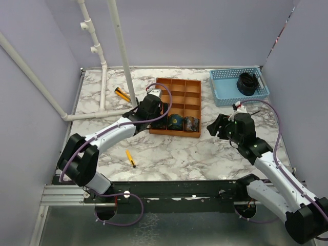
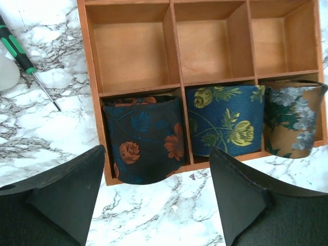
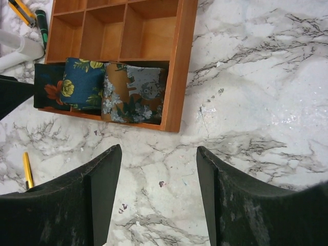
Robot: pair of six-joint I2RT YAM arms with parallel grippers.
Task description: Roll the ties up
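Note:
Three rolled ties fill the front row of a wooden compartment box [image 1: 200,105]. The dark one with orange flowers [image 2: 146,141] sits in the left compartment, the blue one with yellow flowers [image 2: 225,120] in the middle, and the brown one with grey flowers [image 3: 134,93] on the right. My left gripper hovers above the dark roll, its fingers wide apart and nothing held. To the right of the box, over bare table, my right gripper has its fingers spread with nothing between them.
A blue basket [image 1: 221,88] at the back right holds a dark coiled thing [image 1: 247,84]. White pipes [image 1: 102,77] stand back left. A yellow tool [image 1: 130,158] lies front left, a green-black screwdriver [image 2: 18,48] beside the box. The front middle is clear.

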